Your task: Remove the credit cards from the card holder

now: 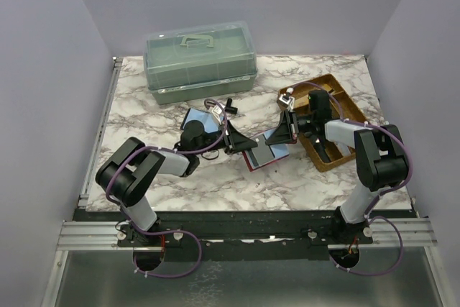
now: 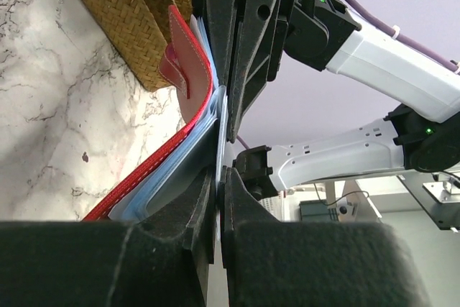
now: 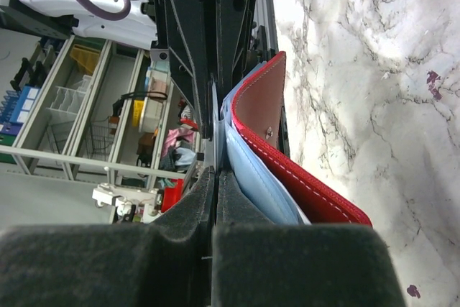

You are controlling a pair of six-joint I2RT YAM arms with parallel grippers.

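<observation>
The card holder (image 1: 263,157), red outside with pale blue sleeves, is held up between both grippers at the middle front of the table. In the left wrist view its red cover (image 2: 188,70) and blue sleeves (image 2: 172,170) show. My left gripper is shut on the thin edge of a sleeve or card; which of these is unclear. My right gripper is shut at the other side, also on a thin pale edge of the holder. In the right wrist view the red cover (image 3: 287,170) curves away from the fingers.
A brown woven box (image 1: 334,163) with compartments stands at the right, beside the right gripper. A green lidded container (image 1: 200,62) is at the back. A blue item (image 1: 194,116) and a small black object (image 1: 230,106) lie behind the left arm. The front left is clear.
</observation>
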